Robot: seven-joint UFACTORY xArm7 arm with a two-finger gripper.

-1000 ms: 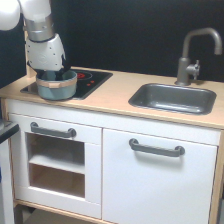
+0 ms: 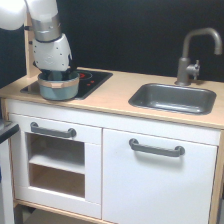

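Observation:
A small blue-grey pot (image 2: pixel 60 91) stands upright at the left of the toy kitchen, on or over the front of the black stove top (image 2: pixel 90 83). My white arm comes in from the upper left. Its gripper (image 2: pixel 58 74) reaches down to the pot's rim and inside. The fingertips are hidden or too small to make out, so whether they are open, shut or gripping the pot does not show.
A metal sink (image 2: pixel 175 97) with a grey faucet (image 2: pixel 187 66) is set into the right of the wooden counter (image 2: pixel 117 92). Bare counter lies between stove and sink. Below are an open-fronted oven (image 2: pixel 58 160) and a white cupboard door (image 2: pixel 158 180).
My arm and gripper have shifted a little to the right. The pot appears to have moved slightly right as well. Sink, counter and cupboards look the same.

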